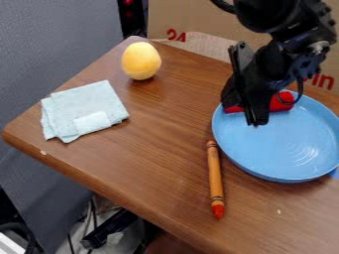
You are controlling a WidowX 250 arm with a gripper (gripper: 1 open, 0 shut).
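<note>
My black gripper [245, 99] hangs over the back of a blue plate [284, 147], its fingers pointing down beside a red object [282, 101] that is partly hidden behind it. Whether the fingers are open or closed on the red object cannot be told. An orange crayon-like stick [215, 179] with a red tip lies left of the plate. A yellow egg-shaped object [141, 61] stands at the back left, and a pale folded cloth [83, 109] lies on the left of the wooden table [133, 169].
A cardboard box [192, 20] is behind the table. The middle of the table is clear. The left table edge drops to a dark floor area with cables.
</note>
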